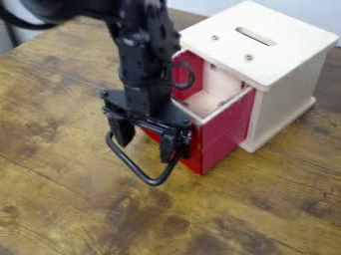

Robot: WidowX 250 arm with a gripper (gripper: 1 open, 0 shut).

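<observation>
My black gripper hangs low at the left front of an open red drawer, covering part of it, with the drawer's black U-shaped handle around its fingers. The drawer juts from a white wooden cabinet with a slot in its top; its pale inside shows. Whether the fingers are open or shut, or touch the drawer, I cannot tell.
The wooden table is clear to the left and in front. A pale wall runs behind the cabinet at the top right.
</observation>
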